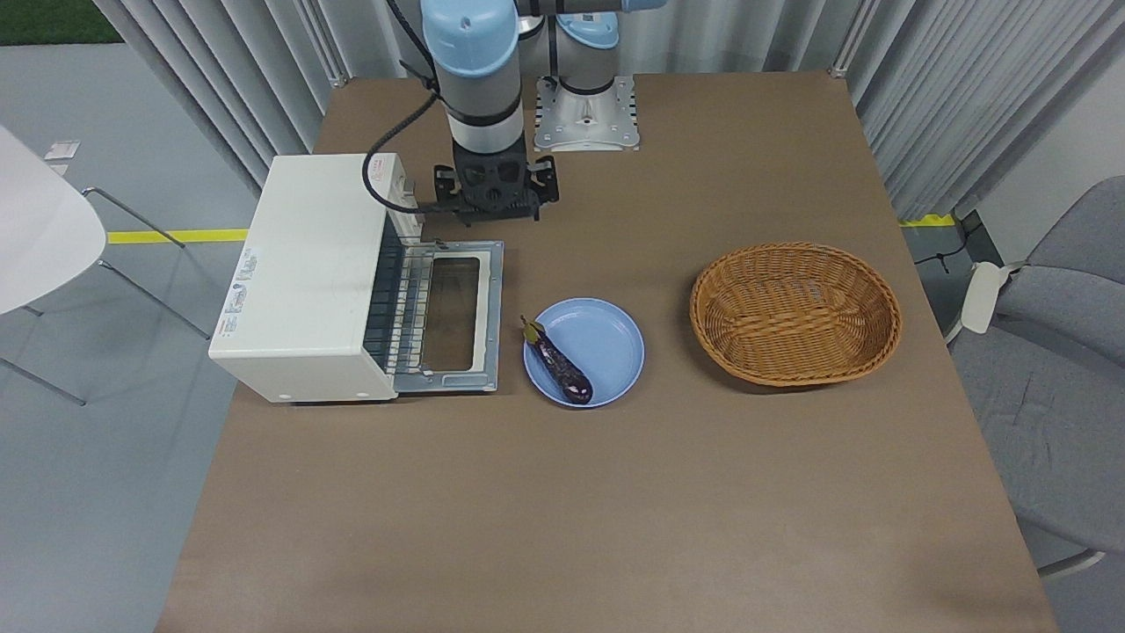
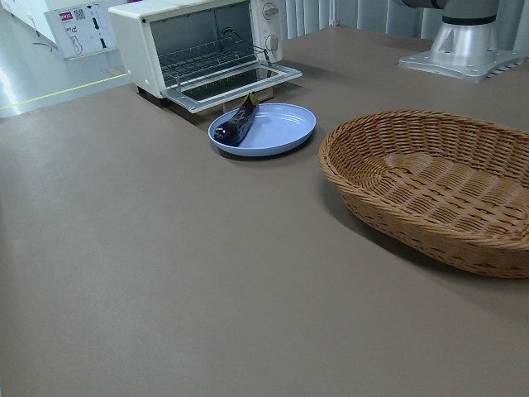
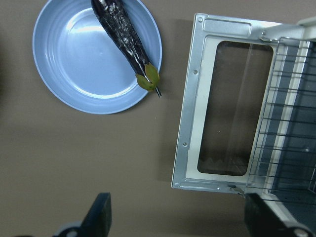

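A white toaster oven [image 1: 295, 274] has its door [image 3: 188, 118] lowered flat, wire rack inside. Beside it, a dark purple eggplant [image 1: 559, 364] with a green stem lies on a blue plate [image 1: 612, 348]; both also show in the left view, the eggplant [image 2: 235, 126] tilted along the plate. My gripper is raised over the table behind the door and plate; in the wrist view its two fingers stand wide apart, open, with nothing between them.
A wicker basket [image 1: 796, 311] sits to the right of the plate. The table's front half [image 1: 633, 506] is clear, as is space at the back right.
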